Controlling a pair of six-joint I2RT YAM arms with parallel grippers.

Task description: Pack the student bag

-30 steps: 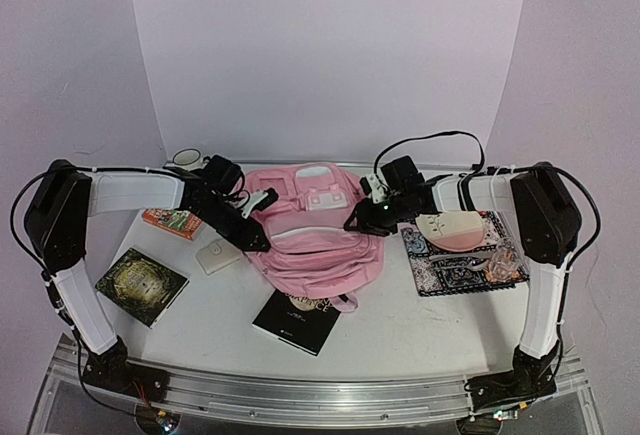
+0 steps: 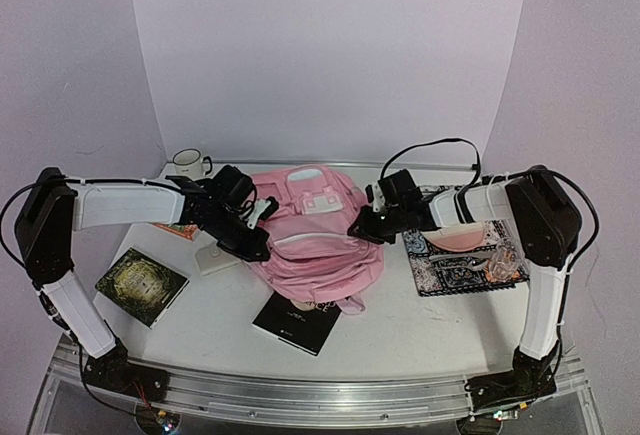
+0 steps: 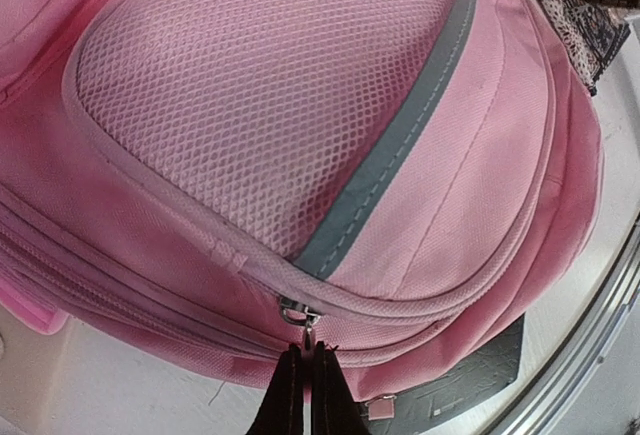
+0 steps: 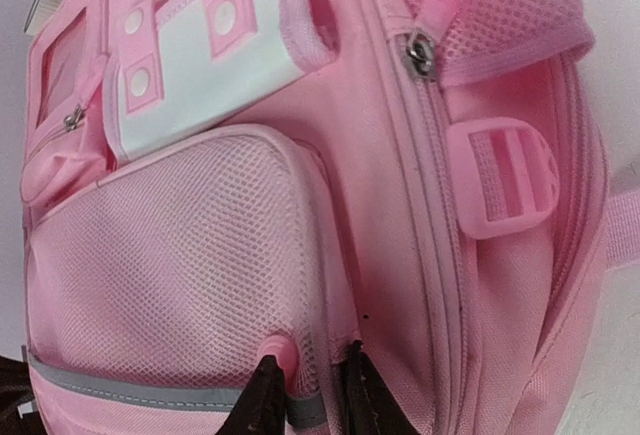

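A pink bag (image 2: 320,270) lies front up in the middle of the table, with a mesh-faced front pocket edged by a grey strip. At the pocket's lower seam in the left wrist view hangs a metal zipper slider (image 3: 298,311). My left gripper is shut on its pull; the fingertips hide most of that pull. Over the pocket's other side, my right gripper has its fingers on both sides of the piped pocket edge (image 4: 315,255), shut on it near the grey strip.
A black book (image 2: 297,323) lies partly under the bag's front. To the left are a green book (image 2: 142,285), a white box (image 2: 215,258), an orange book (image 2: 180,230) and a mug (image 2: 190,163). A patterned notebook (image 2: 440,277) with a pink round item (image 2: 458,239) lies right.
My left gripper has shifted slightly toward the table's front, and the right one slightly too. The bag's front part now covers more of the black book.
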